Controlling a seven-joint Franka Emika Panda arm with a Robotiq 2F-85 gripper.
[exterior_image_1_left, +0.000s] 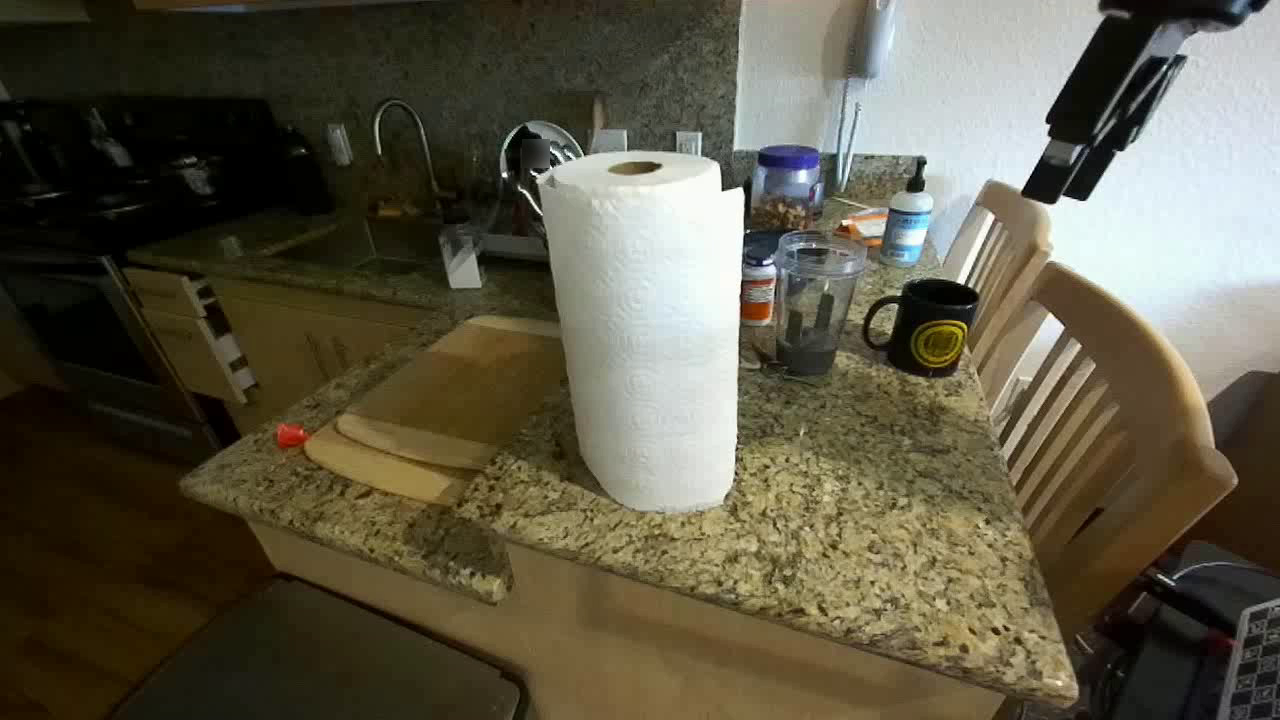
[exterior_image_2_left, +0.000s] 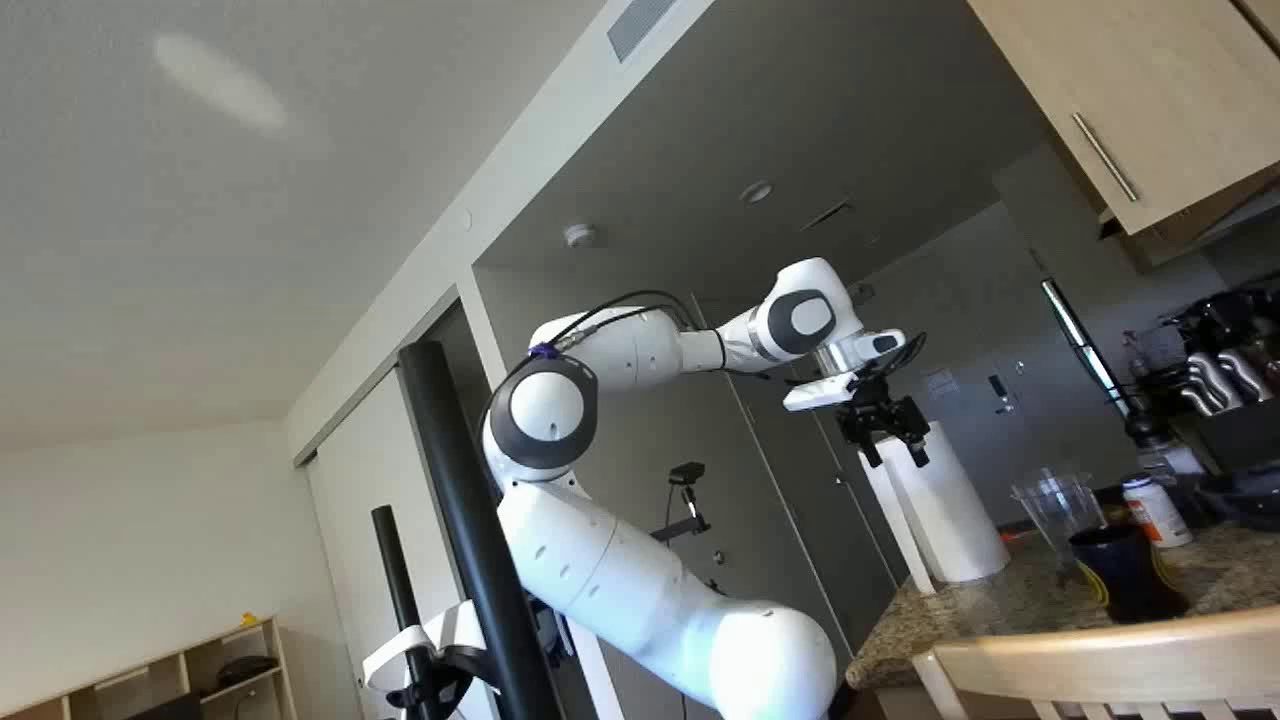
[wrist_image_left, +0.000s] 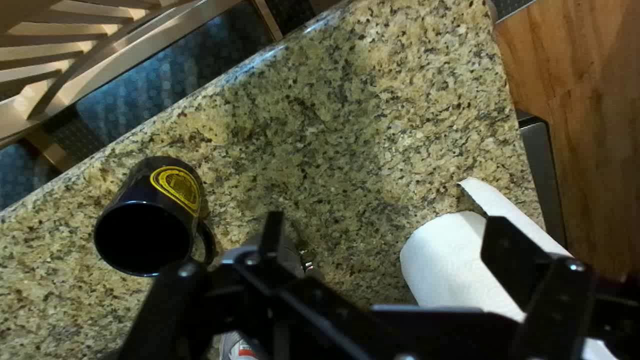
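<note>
My gripper stands open above the granite counter, its two black fingers wide apart with nothing held between them. In the second exterior view the gripper (exterior_image_2_left: 894, 456) appears high up, overlapping the top of the paper towel roll (exterior_image_2_left: 954, 510). The first exterior view has the gripper (exterior_image_1_left: 1056, 180) at the upper right, in the air over the chair side. A white paper towel roll (exterior_image_1_left: 648, 336) stands upright near the counter's front, a loose sheet at its side. Behind it to the right sits a black mug (exterior_image_1_left: 930, 326) with a yellow emblem, upright.
A clear blender cup (exterior_image_1_left: 818, 300), a white bottle (exterior_image_1_left: 757, 288), a soap pump bottle (exterior_image_1_left: 907, 222) and a purple-lidded jar (exterior_image_1_left: 787, 186) crowd the back. Cutting boards (exterior_image_1_left: 480, 384) lie left. Wooden chairs (exterior_image_1_left: 1104, 408) line the right edge. Counter (exterior_image_1_left: 864, 540) right of the roll is otherwise clear.
</note>
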